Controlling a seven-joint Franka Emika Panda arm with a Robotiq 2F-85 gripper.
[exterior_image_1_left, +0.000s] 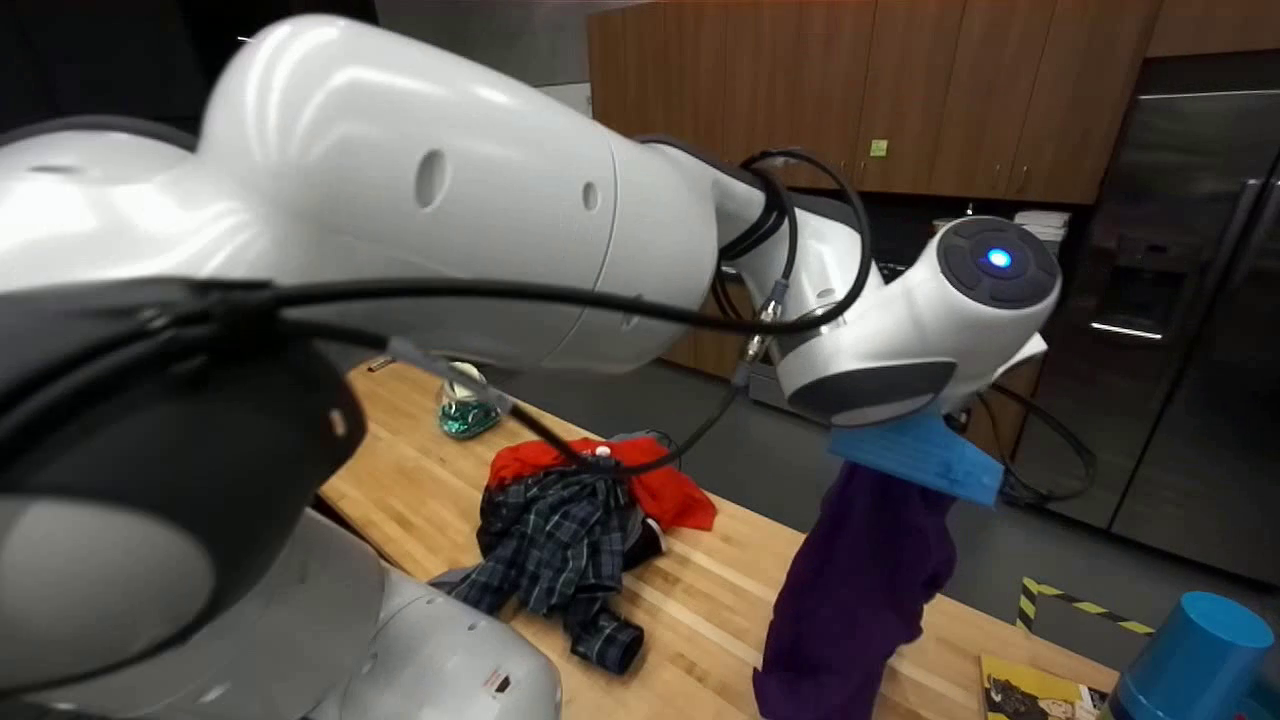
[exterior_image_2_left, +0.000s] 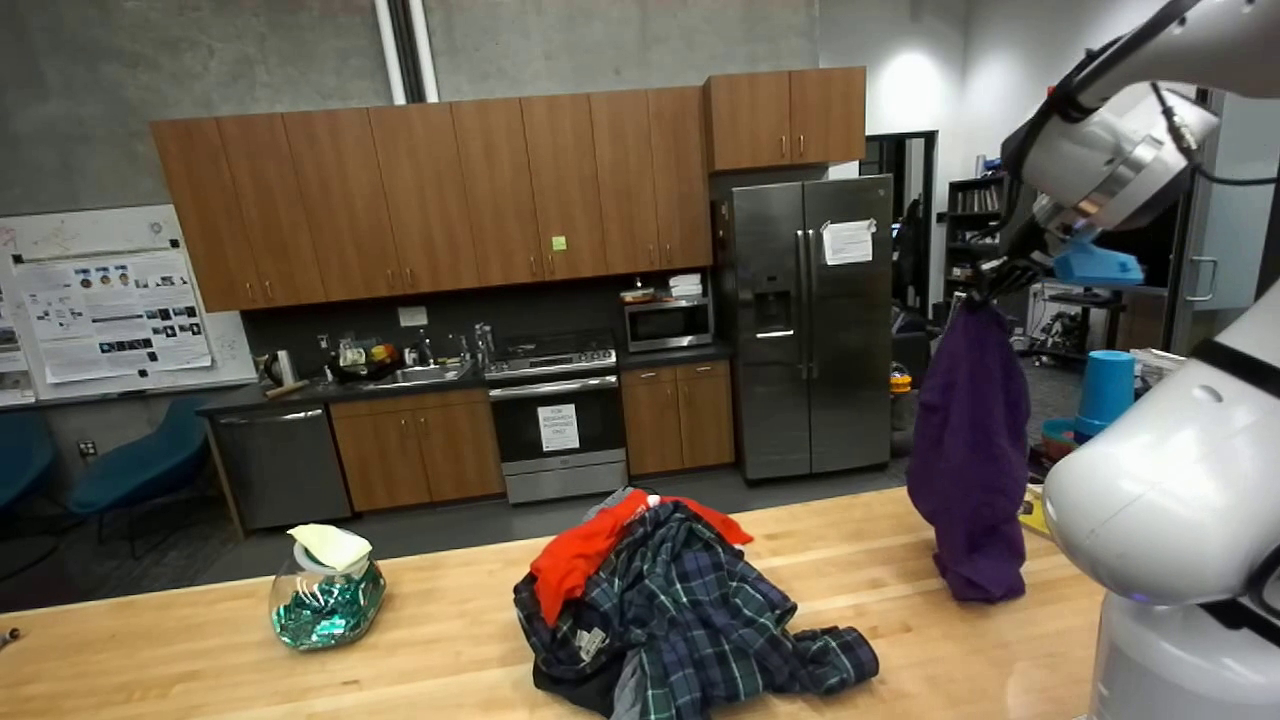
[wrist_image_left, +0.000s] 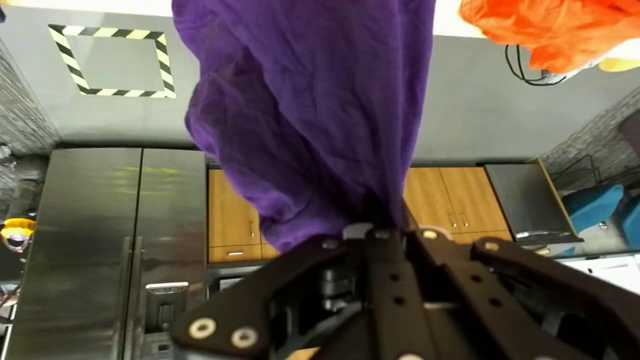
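Observation:
A purple cloth (exterior_image_2_left: 974, 444) hangs in long folds from my gripper (exterior_image_2_left: 990, 288), its lower end close to the tabletop. In the wrist view the cloth (wrist_image_left: 312, 108) runs up from my gripper, whose dark fingers are shut on a bunched part of it. Exterior view 1 has the same cloth (exterior_image_1_left: 858, 576) below the blue piece on the wrist; the fingertips are hidden there. Left of it, a heap of clothes lies on the wooden table (exterior_image_2_left: 456, 600): a dark plaid shirt (exterior_image_2_left: 708, 600) and a red garment (exterior_image_2_left: 582, 558).
A glass bowl (exterior_image_2_left: 326, 600) with green shiny filling and a pale yellow cloth on top stands at the table's left. Blue cups (exterior_image_1_left: 1200, 654) and a yellow book (exterior_image_1_left: 1038, 694) are at the right end. Bare table separates the heap from the hanging cloth.

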